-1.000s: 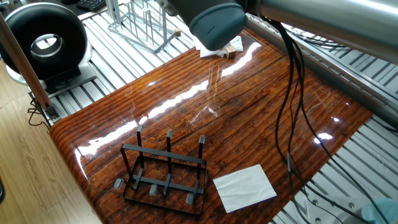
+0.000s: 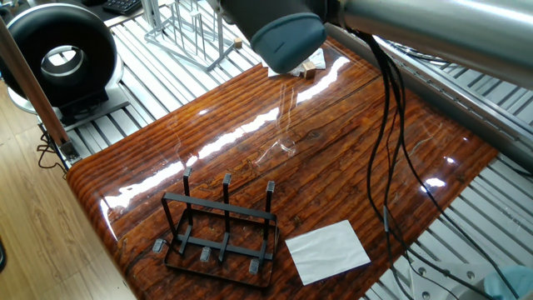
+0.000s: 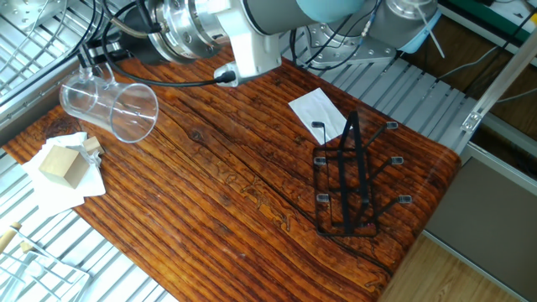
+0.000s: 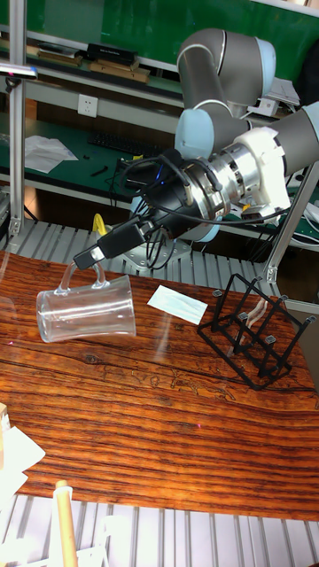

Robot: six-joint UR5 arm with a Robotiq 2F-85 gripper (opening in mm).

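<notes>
A clear glass mug (image 4: 87,312) lies on its side in the air or just over the table; its exact height cannot be told. In exterior view 3 my gripper (image 4: 87,258) reaches in from the upper right and is shut on the mug's handle (image 4: 68,275). Exterior view 2 shows the same mug (image 3: 109,105) at the left, its mouth pointing toward the table's middle. A black wire rack (image 2: 221,237) with several upright prongs stands on the wooden table (image 2: 333,158). In exterior view 1 the arm hides mug and gripper.
Beside the rack lies a flat white sheet (image 2: 328,252). Wooden blocks (image 3: 64,166) rest on white paper (image 3: 42,189) at the table's edge, close to the mug. Black cables (image 2: 391,125) hang from the arm. Mid-table is bare.
In exterior view 1 the arm's rounded end has shifted slightly left and down since one second ago. The rack and white sheet have stayed in place.
</notes>
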